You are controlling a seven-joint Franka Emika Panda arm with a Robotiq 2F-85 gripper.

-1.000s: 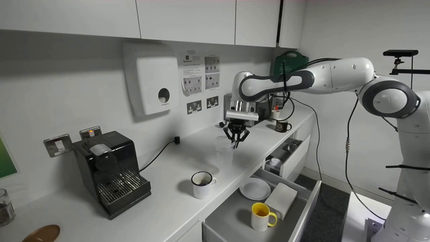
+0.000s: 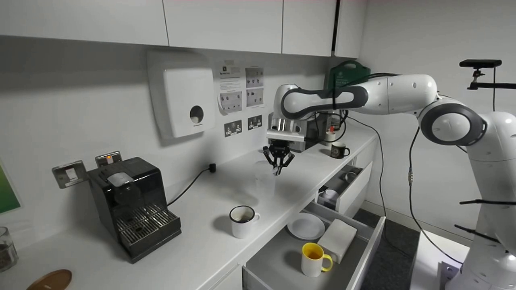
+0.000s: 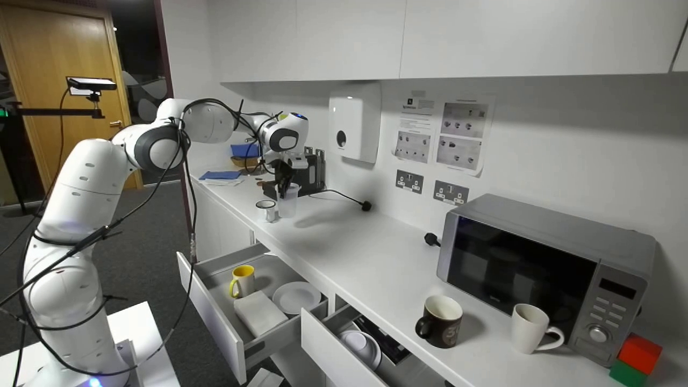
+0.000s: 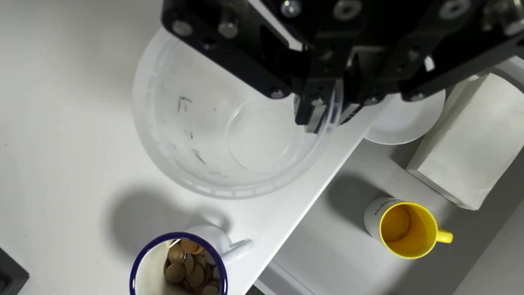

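Observation:
A clear plastic tub (image 2: 264, 183) is pinched at its rim by my gripper (image 2: 277, 170). In the wrist view the tub (image 4: 196, 128) looks empty, with a few dark marks on its wall; the gripper is shut with one finger inside the rim and the other outside. Whether the tub's base touches the counter I cannot tell. Close by on the counter stands a white enamel mug (image 2: 242, 226) with a dark rim. Brown coins (image 4: 189, 265), or coin-like discs, lie inside it.
Below the counter edge, an open drawer (image 2: 290, 251) holds a yellow-lined mug (image 2: 312, 261), a plate (image 2: 305, 226) and a white box (image 2: 337, 239). A second drawer (image 2: 360, 186) is open too. A coffee machine (image 2: 133, 203) stands left; a microwave (image 3: 535, 271) and mugs occupy the far end.
My gripper and the tub in it have shifted a little to the left and slightly higher in exterior view 1. The mugs and drawers have stayed put.

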